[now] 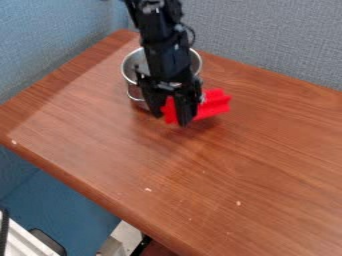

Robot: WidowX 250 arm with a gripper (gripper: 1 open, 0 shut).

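Note:
My black gripper point(174, 112) is low over the wooden table point(174, 185), shut on a bright red object point(211, 106) that shows on both sides of its fingers and extends to the right. A steel pot point(135, 70) stands just behind them, partly hidden by the arm. I cannot tell whether the red object rests on the table or is slightly raised.
The table is clear to the right and in front. Blue-grey padded walls point(267, 35) line the back and left. Beyond the near left edge lie the blue floor and some white equipment point(24, 243).

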